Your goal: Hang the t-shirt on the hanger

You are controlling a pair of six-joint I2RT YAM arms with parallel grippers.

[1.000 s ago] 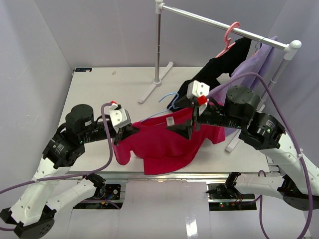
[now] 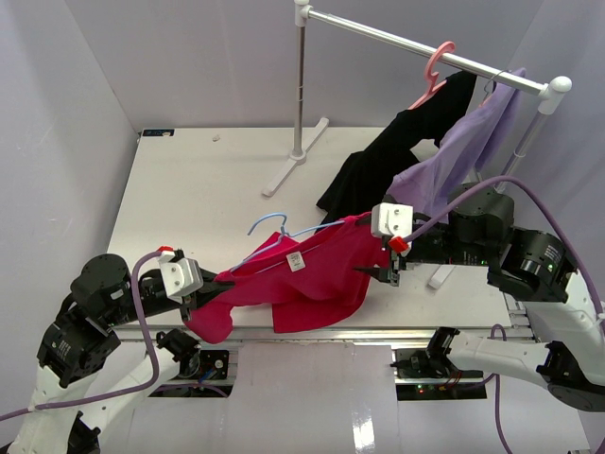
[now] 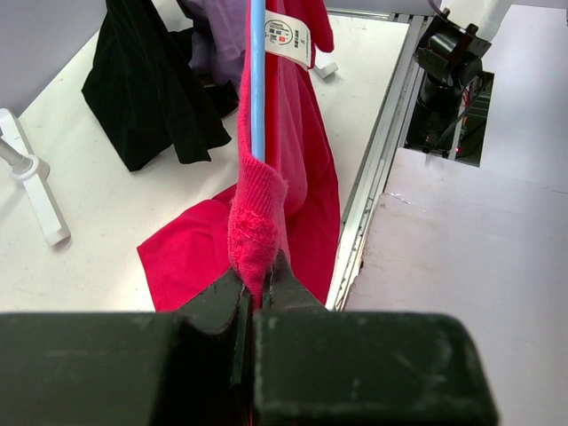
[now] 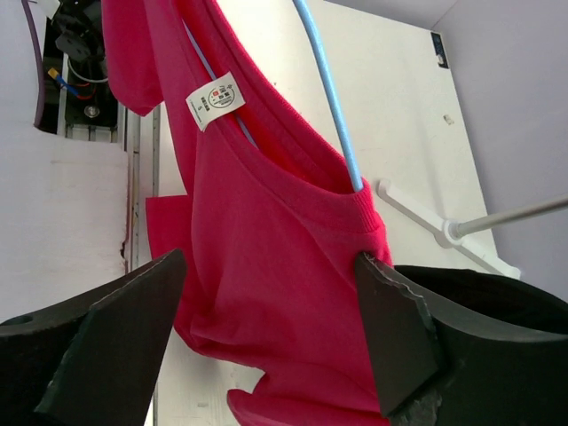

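A red t-shirt (image 2: 321, 284) with a white label (image 3: 287, 35) is stretched between my grippers, a blue hanger (image 2: 285, 228) inside its neck opening, hook up. My left gripper (image 2: 213, 284) is shut on the shirt's bunched collar end (image 3: 256, 226) at one end of the hanger. My right gripper (image 2: 378, 255) has its fingers spread at the other end, near the collar (image 4: 342, 209); the hanger's far end runs into the cloth there.
A white rail (image 2: 397, 43) carries a pink hanger (image 2: 430, 76), black garment (image 2: 369, 170) and purple garment (image 2: 444, 165) at right. The rack's foot (image 2: 284, 175) stands on the white table (image 2: 180, 189), which is clear at left.
My left gripper moved left and toward the front with the shirt; the right one moved right and down. The hanger shifted left and down, and the shirt is more stretched out.
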